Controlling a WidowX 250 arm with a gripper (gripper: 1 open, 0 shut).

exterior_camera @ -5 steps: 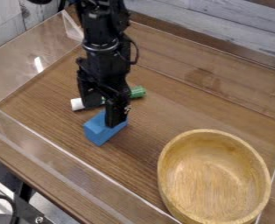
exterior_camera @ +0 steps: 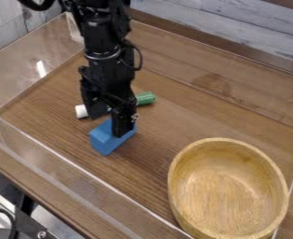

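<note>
My dark gripper [exterior_camera: 117, 119] hangs at the centre-left, open, its fingers over and around a blue block [exterior_camera: 109, 140] on the wooden table. A white piece [exterior_camera: 87, 111] lies just left of the gripper, and a green piece [exterior_camera: 144, 98] lies behind it to the right. The arm partly hides both small pieces and the top of the block.
A large yellow oval bowl [exterior_camera: 227, 187] fills the front right. The table [exterior_camera: 212, 84] is otherwise clear at the back and right. Pale walls run along the left and back edges, and a black cable lies at the bottom left.
The arm and gripper have shifted slightly. The blue block stays at about the same place.
</note>
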